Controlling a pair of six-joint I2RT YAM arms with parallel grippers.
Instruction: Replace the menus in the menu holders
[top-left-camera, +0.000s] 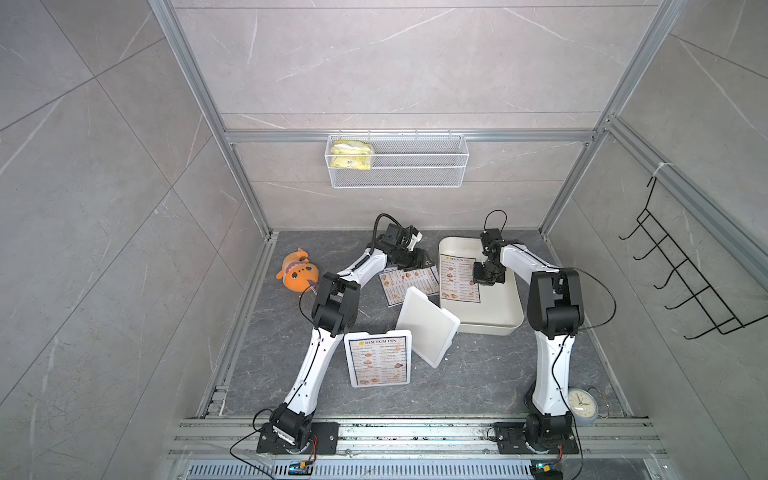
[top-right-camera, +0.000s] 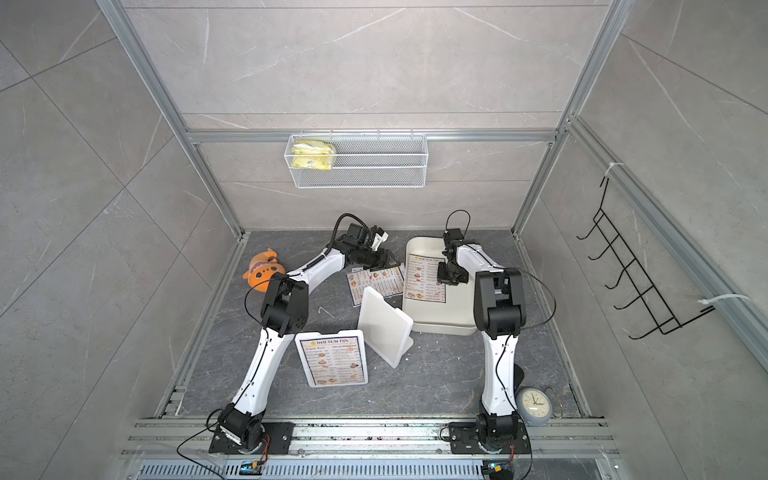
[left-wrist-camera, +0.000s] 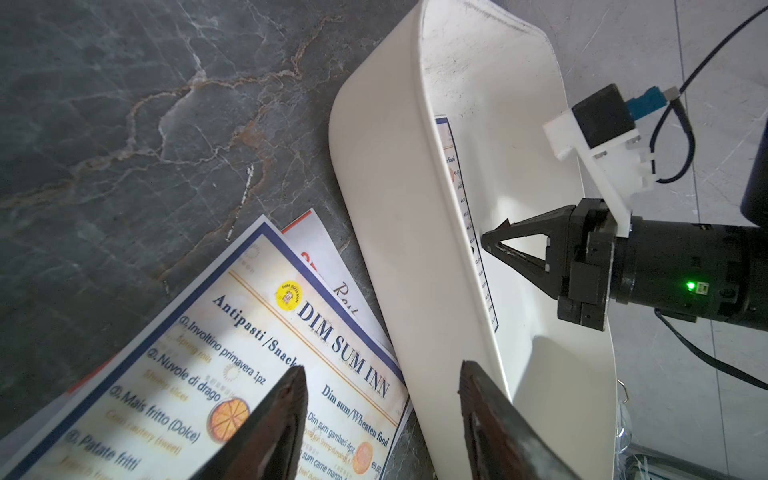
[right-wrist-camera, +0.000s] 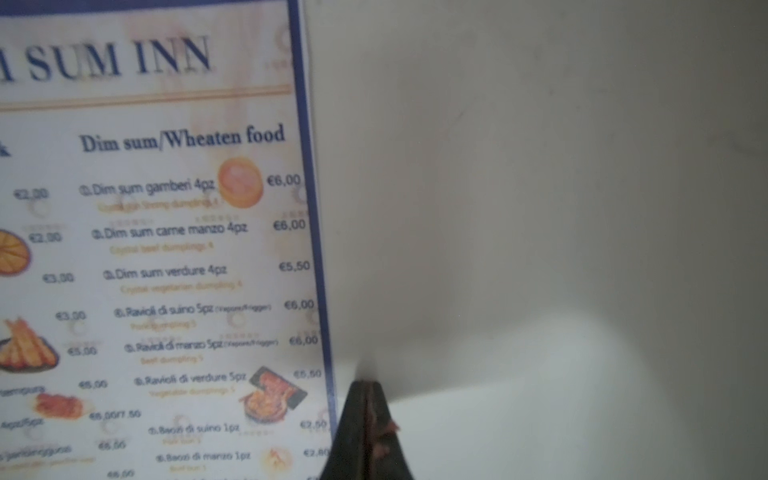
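A menu sheet (right-wrist-camera: 184, 240) lies flat against the left side of the white tray (top-left-camera: 497, 316). Just off that sheet's right edge, my right gripper is shut over the bare tray floor, nothing between its fingertips. Outside the tray, more menu sheets (left-wrist-camera: 264, 360) lie overlapped on the table. Above them my left gripper stands open, its fingers apart and empty. One menu holder (top-left-camera: 378, 360) at the front carries a Dim Sum Inn menu. Beside it a second holder (top-left-camera: 428, 326) shows a blank white face and is turned at an angle.
An orange plush toy (top-left-camera: 299, 272) sits at the back left, and a round clock (top-left-camera: 582, 404) at the front right. On the back wall hangs a wire basket (top-left-camera: 424, 160). Table space is free in front of the tray.
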